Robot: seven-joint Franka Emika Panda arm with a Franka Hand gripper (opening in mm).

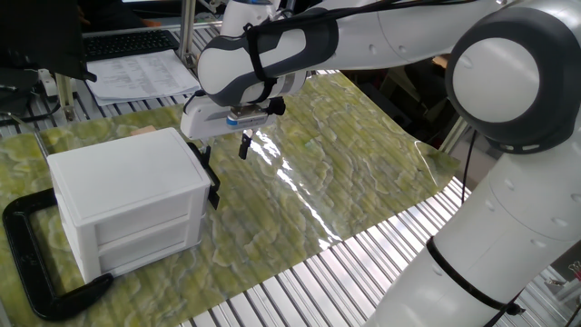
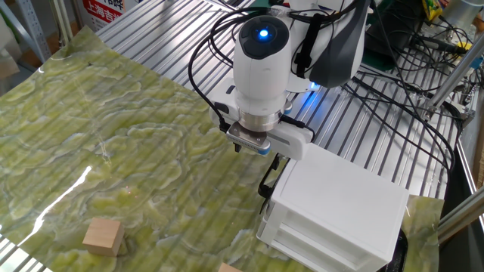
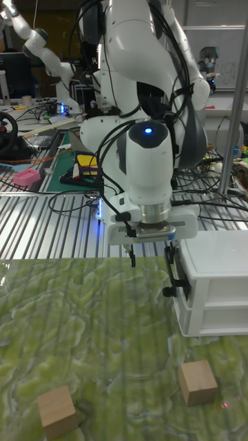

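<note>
A white two-tier drawer cabinet (image 1: 127,177) stands on the green marbled sheet, black handle-like fittings (image 3: 174,275) on its side towards the gripper. My gripper (image 3: 151,258) is beside that side, its fingers spread apart with nothing visible between them. One black finger (image 1: 245,145) hangs clear over the sheet; the other is close to the black fittings, and whether it touches them I cannot tell. Two wooden blocks lie on the sheet in exterior view 3: one block (image 3: 57,411) at the lower left, another block (image 3: 198,382) in front of the cabinet.
A black clamp-like frame (image 1: 27,263) hugs the cabinet's far side. The green sheet (image 2: 136,151) is mostly bare away from the blocks. Slatted metal table (image 1: 381,272) shows past its edge. Cables (image 2: 423,128) run behind the arm; papers (image 1: 141,77) lie at the back.
</note>
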